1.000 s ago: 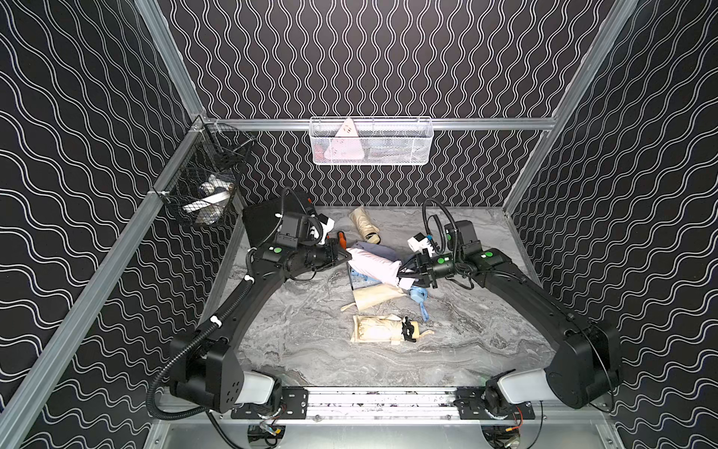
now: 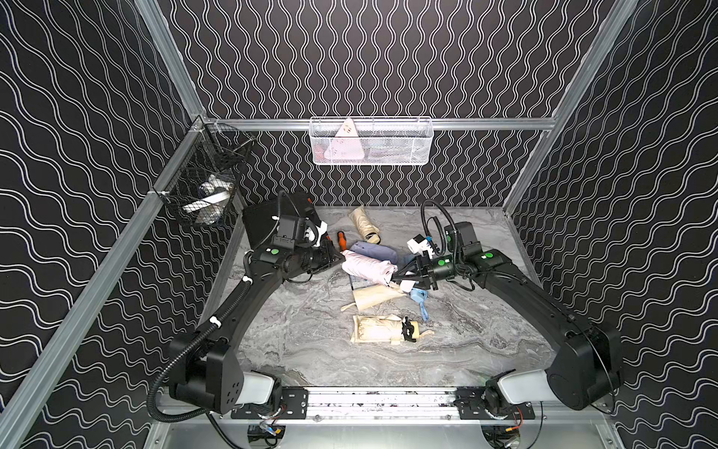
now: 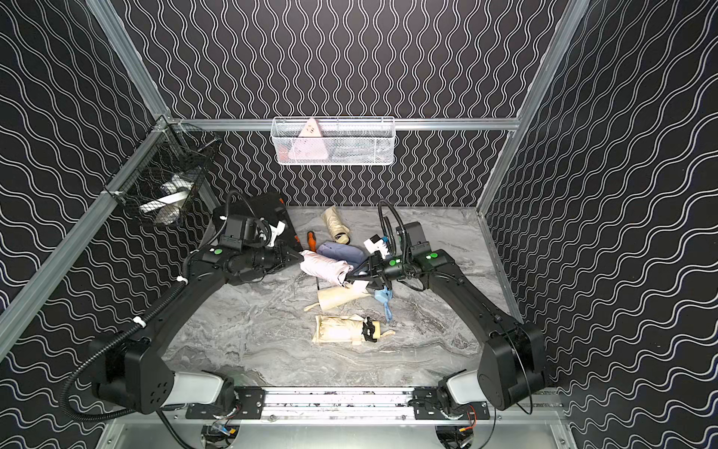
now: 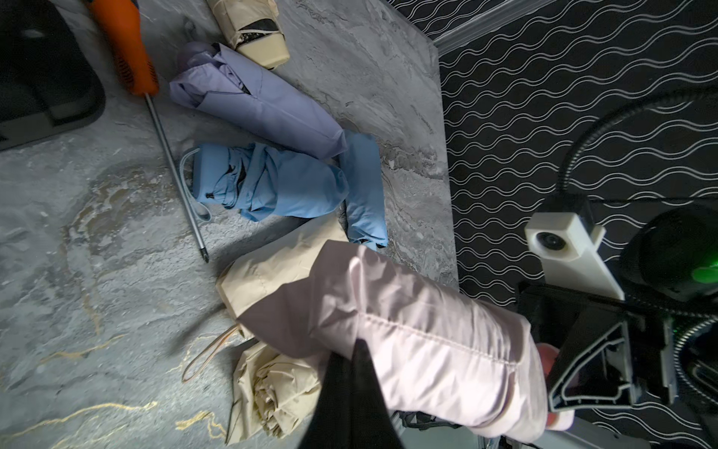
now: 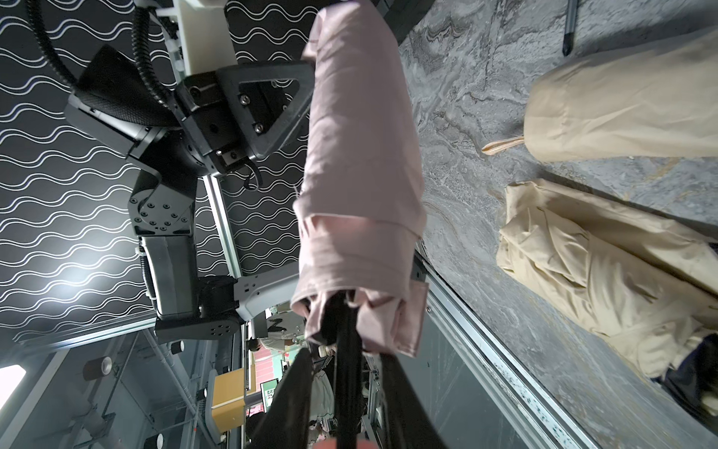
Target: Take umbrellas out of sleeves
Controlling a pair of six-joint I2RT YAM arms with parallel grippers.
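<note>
A pink sleeved umbrella (image 2: 368, 265) (image 5: 359, 149) is raised between my two grippers. In the right wrist view my right gripper is at the bunched end of the sleeve, where something dark runs between the fingers; how firmly they close on it is unclear. My left gripper is shut at the other end, beside the pink cloth. A lavender umbrella (image 4: 254, 104), a blue one (image 4: 269, 179) and beige sleeves or umbrellas (image 2: 377, 295) lie beneath and around. A beige bundle (image 2: 377, 329) with black parts lies nearer the front.
An orange screwdriver (image 4: 127, 45) lies by a black case (image 2: 258, 220) at the back left. Another beige bundle (image 2: 362, 220) lies at the back. A white mesh basket (image 2: 389, 142) hangs on the back wall. The table's front corners are clear.
My left gripper has shifted slightly back to the left over the last second, drawing away from the pink umbrella's end. The right arm has barely moved.
</note>
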